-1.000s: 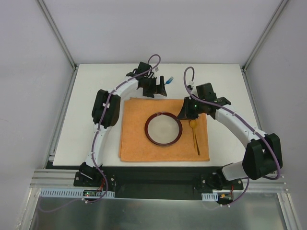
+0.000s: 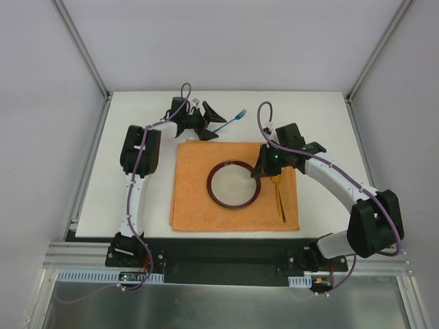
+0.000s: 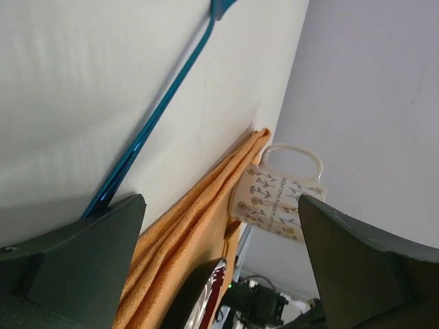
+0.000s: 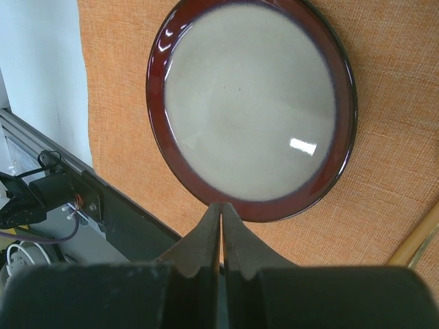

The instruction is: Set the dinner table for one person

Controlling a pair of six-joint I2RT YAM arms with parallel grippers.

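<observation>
A blue fork (image 2: 239, 115) lies on the white table behind the orange mat (image 2: 195, 218). My left gripper (image 2: 213, 124) stands open at its handle end. In the left wrist view the fork's handle (image 3: 152, 123) runs down to one finger (image 3: 110, 253), and nothing is held. A brown-rimmed plate (image 2: 233, 185) sits on the mat. Over its right edge, my right gripper is shut, nothing showing between its tips. A gold spoon (image 2: 276, 179) lies right of the plate, with another thin handle alongside. A patterned mug (image 3: 271, 204) shows in the left wrist view; I cannot make it out from above.
The mat has a raised fold (image 3: 185, 229) along its back edge, close to the left gripper. Bare table (image 2: 110, 178) lies left of the mat, and the back right (image 2: 315, 113) is clear too.
My left gripper has moved left, leaving more of the fork in sight. The right arm has barely shifted; plate and spoon lie where they were.
</observation>
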